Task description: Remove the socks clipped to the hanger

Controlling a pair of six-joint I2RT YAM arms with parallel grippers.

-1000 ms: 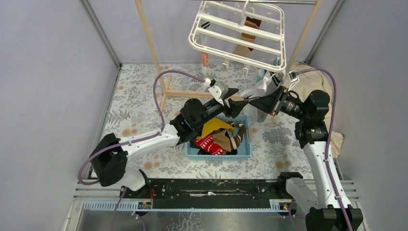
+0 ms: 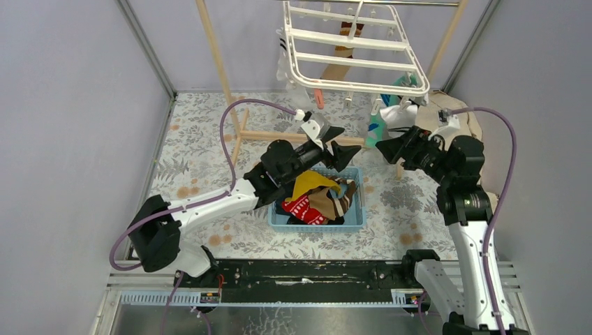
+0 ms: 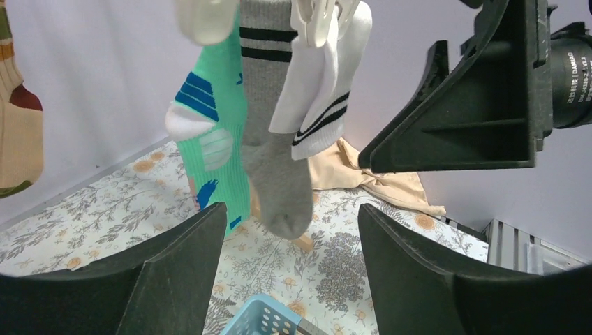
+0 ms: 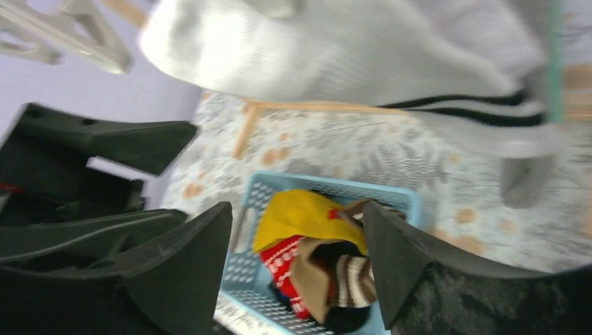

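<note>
The white clip hanger [image 2: 352, 42] hangs at the top, tilted. A white sock with black stripes [image 3: 324, 105] hangs clipped, beside a grey sock [image 3: 276, 174] and a green one [image 3: 222, 143]. In the right wrist view the white sock [image 4: 335, 56] spans the top, blurred. My left gripper [image 2: 342, 150] is over the basket, its fingers apart with nothing held between them; the socks hang beyond its tips. My right gripper [image 2: 384, 150], just below the white sock, also has its fingers apart and empty. The blue basket [image 2: 316, 228] holds several removed socks, among them a yellow one [image 2: 313, 183].
A brown patterned sock [image 2: 342, 59] hangs farther back, with a pinkish piece [image 2: 319, 98] on the left. A wooden stand bar [image 2: 272, 136] crosses behind the basket. Beige cloth [image 2: 447, 108] lies at the back right. Patterned floor is clear left of the basket.
The white sock was drawn toward both grippers' tips earlier; now it hangs back under the hanger. My right gripper has moved right, away from the left one. The hanger has swung.
</note>
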